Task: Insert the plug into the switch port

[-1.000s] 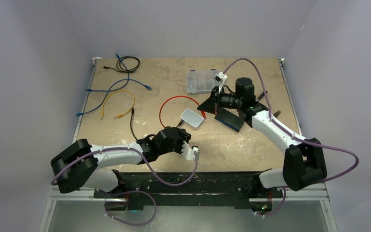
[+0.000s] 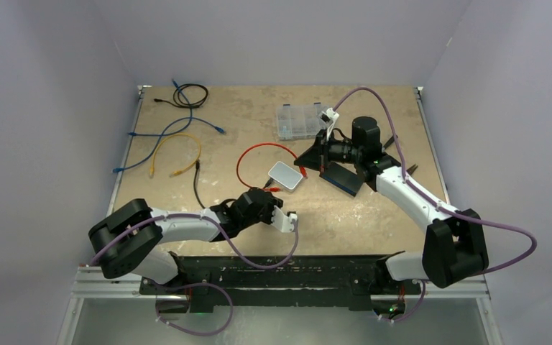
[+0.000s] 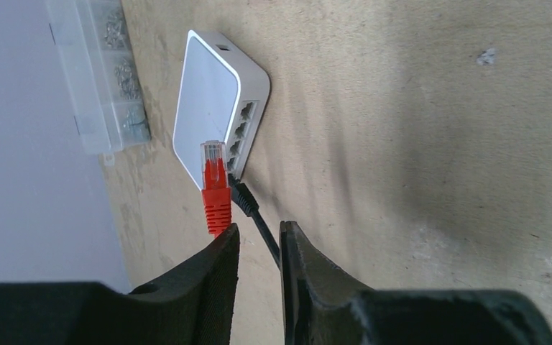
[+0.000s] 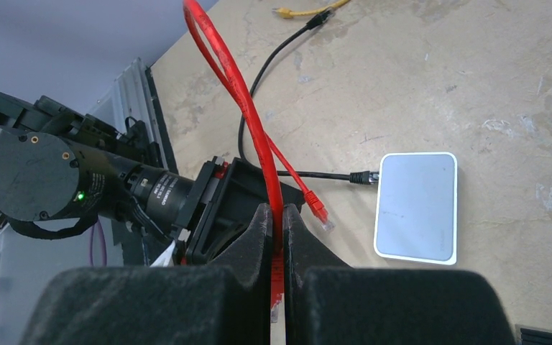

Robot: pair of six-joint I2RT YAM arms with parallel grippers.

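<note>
The white switch (image 2: 285,175) (image 3: 208,93) (image 4: 415,208) lies mid-table, a black cable's plug (image 3: 243,195) (image 4: 363,177) at its port side. A red plug (image 3: 215,194) (image 4: 316,206) with clear tip appears in front of my left gripper, whose fingers stand part open; whether it grips the red cable behind the plug is unclear. My right gripper is shut on the red cable (image 4: 251,122), held above the table right of the switch, its other end hanging below the fingers.
A clear parts box (image 2: 298,121) sits behind, a dark panel (image 2: 341,180) lies to the right. Blue (image 2: 159,135), yellow (image 2: 176,136) and black cables lie at left. The front right table is clear.
My left arm has shifted slightly right and forward or back near the red plug; the right arm is nearly still.
</note>
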